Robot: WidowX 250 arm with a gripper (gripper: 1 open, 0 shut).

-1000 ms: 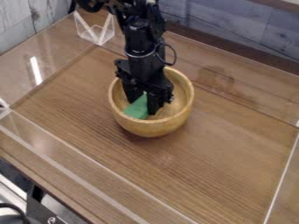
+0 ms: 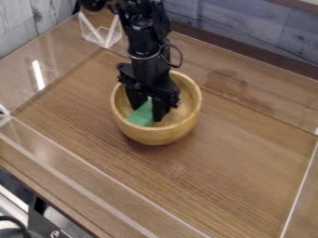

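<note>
My black gripper [image 2: 145,88] reaches down from the top centre into a yellow-tan bowl [image 2: 174,130] in the middle of the table [image 2: 236,177]. A green object [image 2: 141,117] lies inside the bowl, directly under the fingers, which overlap its upper part. The gripper's tips are dark and crowded, so how firmly they are on the green object is hard to make out.
The wooden table is clear to the right, left and front of the bowl. A white frame-like item [image 2: 97,23] stands at the back left. Pale walls border the table at the back and left, with dark space at the lower left.
The gripper, bowl and green object have shifted very slightly to the left in the view; otherwise little differs.
</note>
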